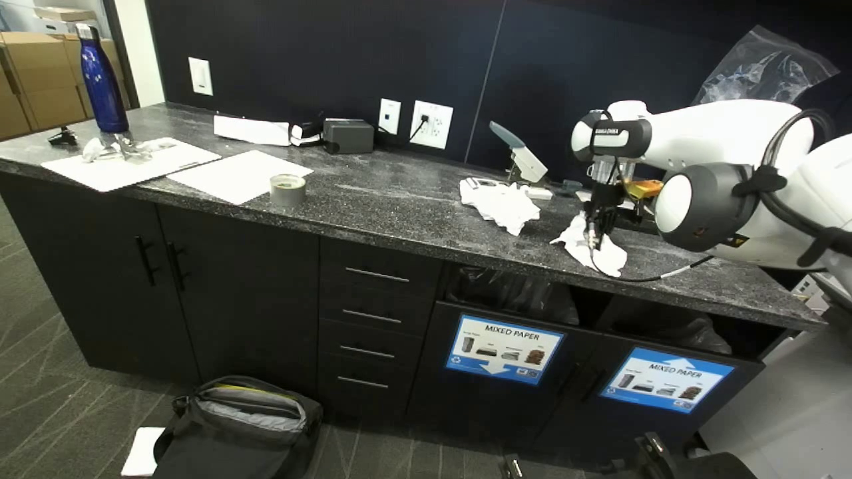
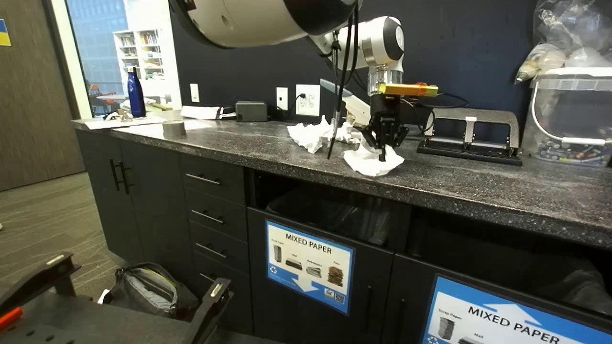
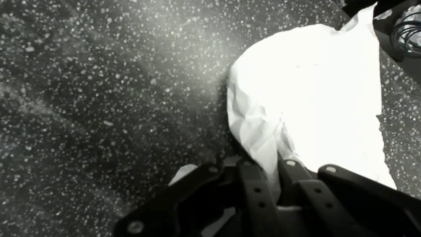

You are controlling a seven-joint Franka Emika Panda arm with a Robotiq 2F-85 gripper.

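Observation:
A sheet of crumpled white paper (image 3: 315, 91) is pinched in my gripper, which is shut on a folded ridge of it. Most of the sheet spreads flat to the right in the wrist view, over the speckled countertop. Exterior view 2 has the gripper (image 2: 382, 155) pointing down onto the paper (image 2: 370, 165), near the counter's front edge. The same paper (image 1: 611, 257) shows below the fingers in exterior view 1. A second crumpled white paper (image 1: 504, 206) lies to its left, apart from the gripper.
Behind stands a black hole punch (image 2: 471, 143), with a clear bin (image 2: 568, 114) to its right. A tape roll (image 1: 287, 190), flat sheets (image 1: 239, 177) and a blue bottle (image 1: 101, 84) occupy the counter's left part. Below the counter are openings with mixed paper signs (image 1: 504, 350).

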